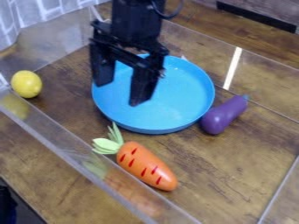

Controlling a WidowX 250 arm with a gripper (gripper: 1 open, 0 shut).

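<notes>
A black gripper point(122, 72) hangs over a blue plate point(163, 109), blurred, its fingers apart with nothing seen between them. An orange toy carrot point(146, 164) with green leaves lies below the plate, toward the front. A purple toy eggplant point(223, 115) lies right of the plate, and a yellow lemon point(27, 83) sits at the far left.
A transparent edge point(82, 166) runs diagonally along the lower left. The wooden surface point(233, 175) is clear at the lower right and behind the plate at the upper right.
</notes>
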